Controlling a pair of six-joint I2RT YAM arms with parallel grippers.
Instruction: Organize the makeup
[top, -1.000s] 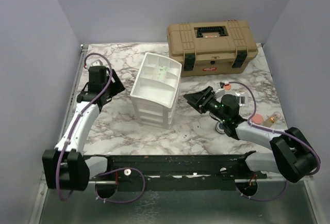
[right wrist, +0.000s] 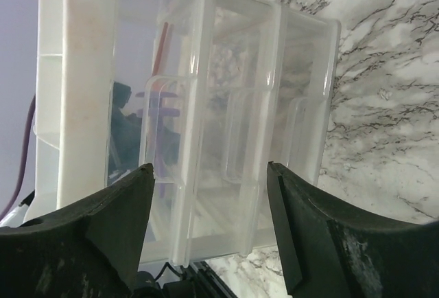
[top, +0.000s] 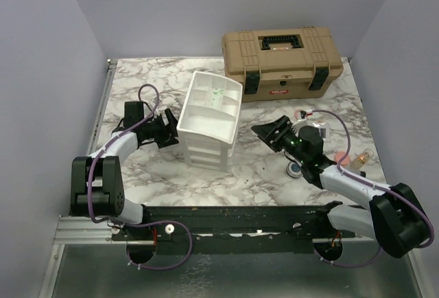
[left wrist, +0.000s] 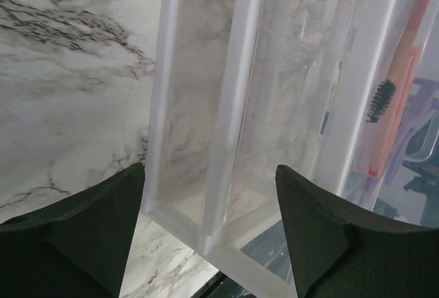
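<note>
A white, clear-drawered organizer (top: pixel 209 116) stands upright at the centre of the marble table. My left gripper (top: pixel 166 126) is open at its left side; in the left wrist view my open fingertips (left wrist: pixel 293 181) frame the clear drawer edges, with a pink item (left wrist: pixel 391 119) and a mascara brush showing inside. My right gripper (top: pixel 267 132) is open to the right of the organizer; in the right wrist view its drawers (right wrist: pixel 233 140) fill the space beyond my fingers. Small makeup items, including a bottle (top: pixel 363 158) and a round pot (top: pixel 293 169), lie at the right, partly behind my right arm.
A large tan toolbox (top: pixel 281 68) stands at the back right, close behind the organizer. Bare marble (top: pixel 137 71) lies at the back left and in front of the organizer. Grey walls enclose the table.
My left gripper has moved rightward and down in the top view, up to the organizer. My right gripper has shifted slightly rightward. The organizer looks very slightly shifted right.
</note>
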